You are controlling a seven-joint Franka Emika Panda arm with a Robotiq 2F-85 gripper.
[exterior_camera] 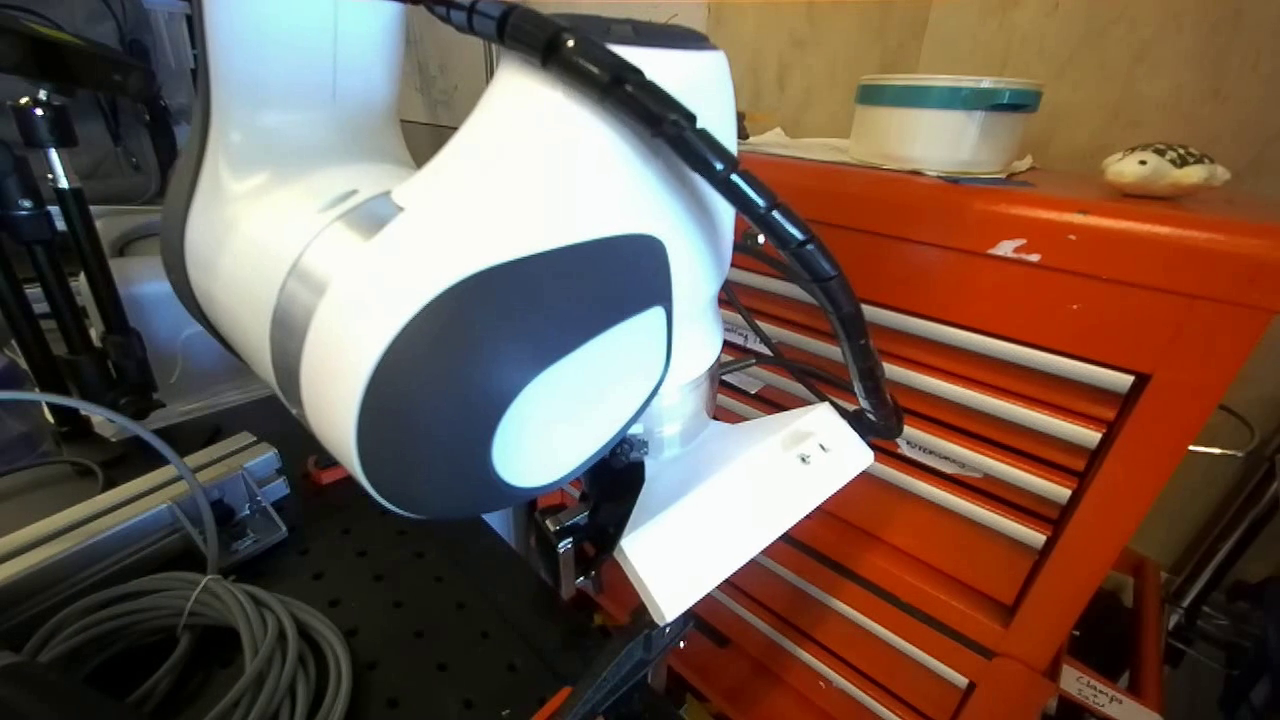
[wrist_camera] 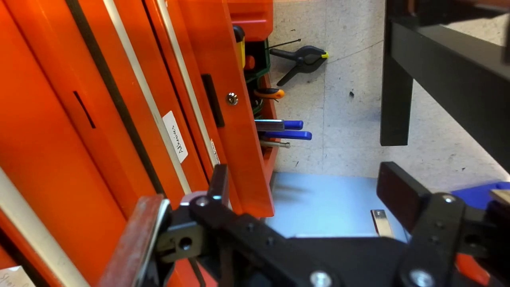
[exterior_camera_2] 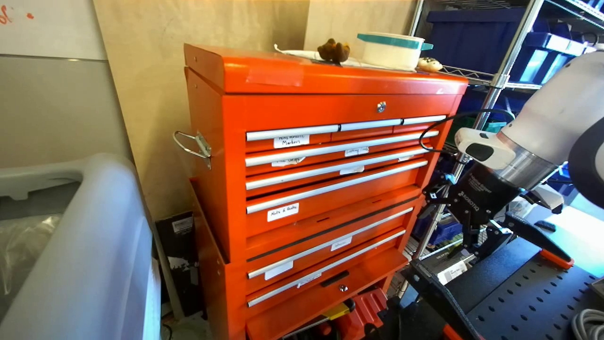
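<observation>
My gripper is open in the wrist view, with a wide gap and nothing between its dark finger pads. In exterior view 2 the gripper [exterior_camera_2: 507, 297] points downward to the right of the red tool cabinet [exterior_camera_2: 351, 93], its fingers [exterior_camera_2: 541, 241] spread apart. Every drawer that I can see looks closed, the white-labelled "Nuts & Bolts" drawer [exterior_camera_2: 283, 212] among them. From exterior view 1, the arm's white wrist housing [exterior_camera: 744, 510] hides most of the gripper and part of the drawer fronts.
A white pot with a teal rim [exterior_camera: 948, 126] and a plush toy [exterior_camera: 1164, 170] sit on the cabinet top. Black perforated table [exterior_camera_2: 526, 289] lies below the arm, with coiled grey cable [exterior_camera: 228, 636] on it. Tools, including a black clamp [wrist_camera: 302, 61], stick out low by the cabinet.
</observation>
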